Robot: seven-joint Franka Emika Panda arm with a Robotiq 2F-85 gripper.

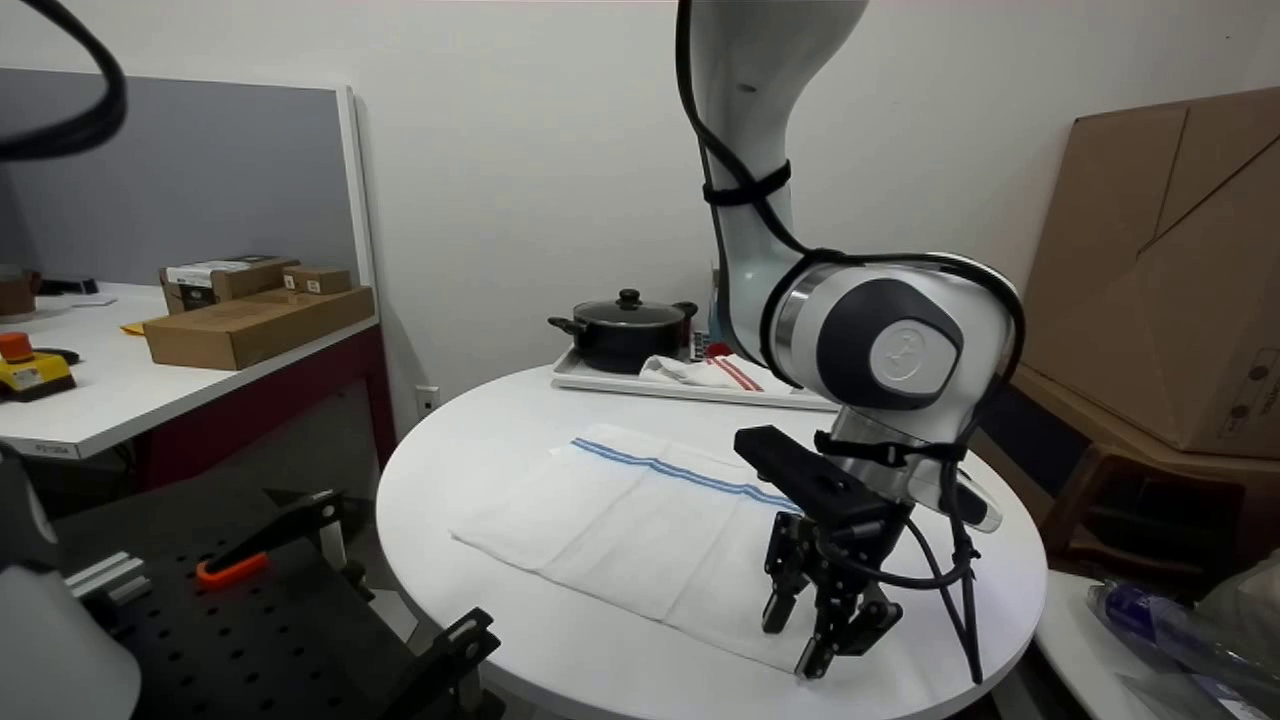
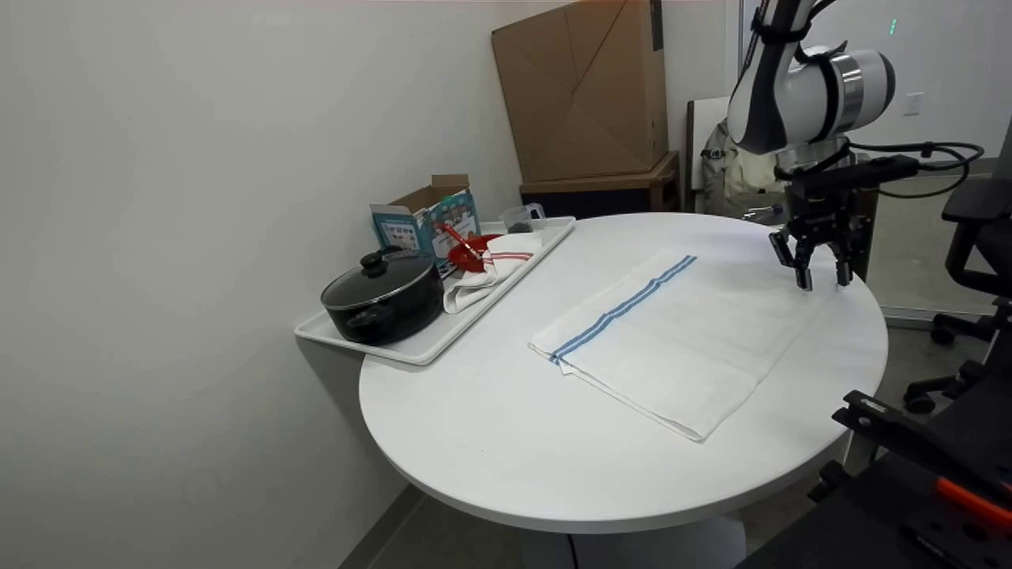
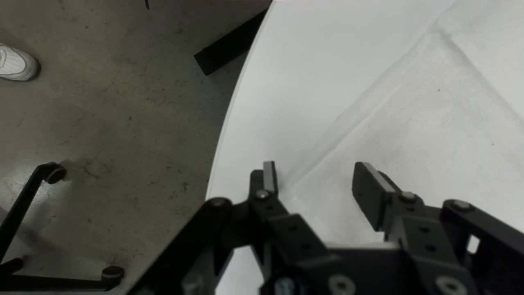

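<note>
A white towel (image 1: 648, 528) with a blue double stripe near one edge lies flat on the round white table (image 2: 455, 446). My gripper is over the towel's near right corner, its fingers pointing down. In the wrist view one finger (image 3: 269, 177) stands at the towel's edge and the other is over the cloth. The fingers are apart, with no cloth raised between them. In exterior view 2 the gripper (image 2: 823, 281) appears low over that corner; whether its tips touch the cloth I cannot tell.
Along the wall a white tray (image 2: 417, 352) bears a black lidded pot (image 2: 384, 299), a second towel (image 2: 489, 275) with red stripes, a red bowl and an open box (image 2: 427, 223). The table's edge is close to my gripper. Bare tabletop surrounds the towel.
</note>
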